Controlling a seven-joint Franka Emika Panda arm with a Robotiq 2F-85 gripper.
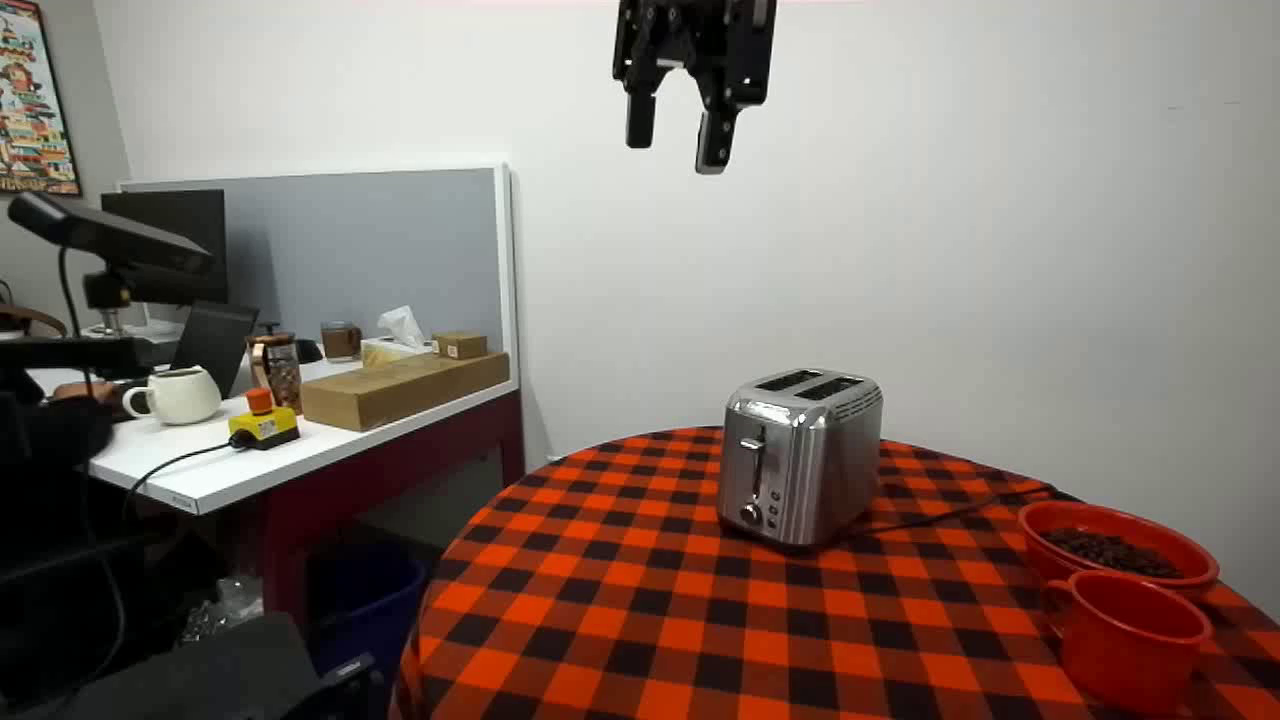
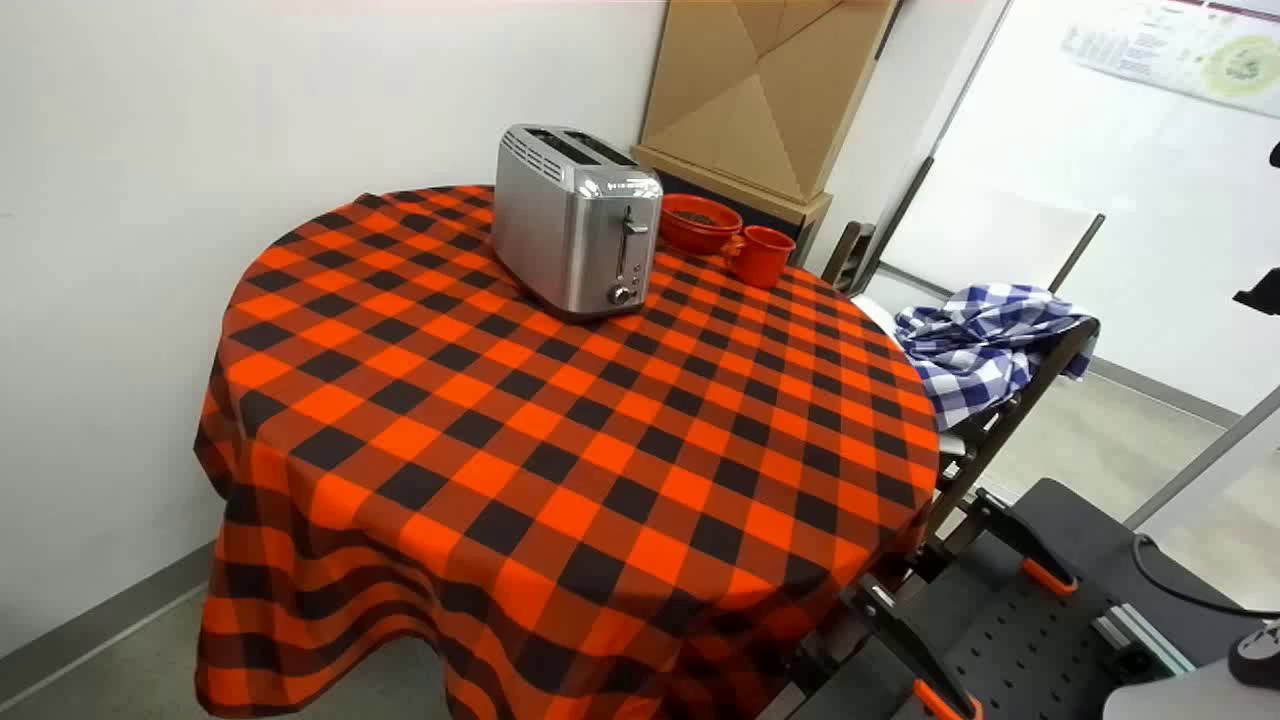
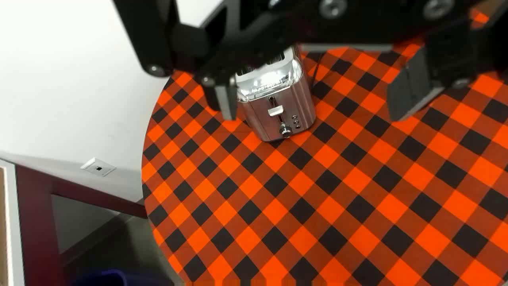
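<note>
High above the table, my gripper stands open with empty space between its fingers. In the wrist view its two fingertips are wide apart, with the tablecloth and toaster far below. A silver two-slot toaster stands upright on the table; its front lever and round knob show in the wrist view. Its slots look dark, and whether anything is inside cannot be told. At the table's side are a red bowl of small dark pieces and a red mug, whose inside is mostly hidden.
A red-and-black checked cloth covers the round table, with much of it bare in front of the toaster. The toaster's dark cord runs toward the bowl. A white desk with a cardboard box stands apart on the left.
</note>
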